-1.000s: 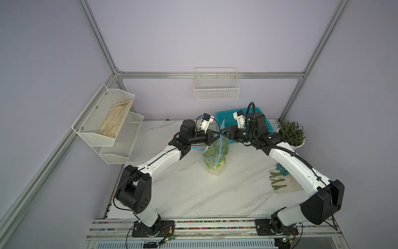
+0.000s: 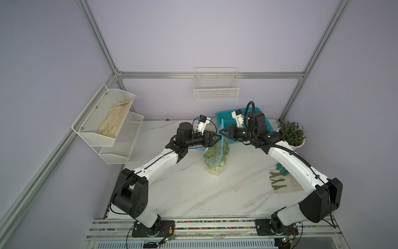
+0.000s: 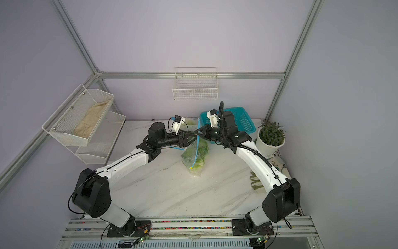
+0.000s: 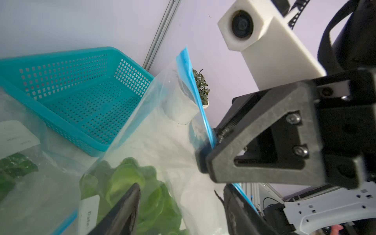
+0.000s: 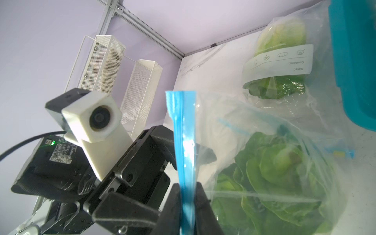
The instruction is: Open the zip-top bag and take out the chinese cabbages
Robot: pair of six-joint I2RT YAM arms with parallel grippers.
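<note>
A clear zip bag (image 2: pixel 215 157) with green cabbage (image 5: pixel 274 176) inside stands on the table, its blue zip strip (image 5: pixel 184 137) upright. My right gripper has its fingertips on either side of that strip, near its upper part. My left gripper stands just left of it with fingers parted, close to the bag's clear wall; whether film lies between them is unclear. A second bag (image 5: pixel 286 58) with a cabbage and label lies behind.
A teal basket (image 3: pixel 242 118) stands at the back, a potted plant (image 3: pixel 271 137) at the right, with gloves and a cloth (image 2: pixel 290 186) in front of it. The front table (image 2: pixel 215 195) is clear.
My left gripper has moved slightly left, away from the right one, and its arm has shifted left. The right gripper and bag are nearly still.
</note>
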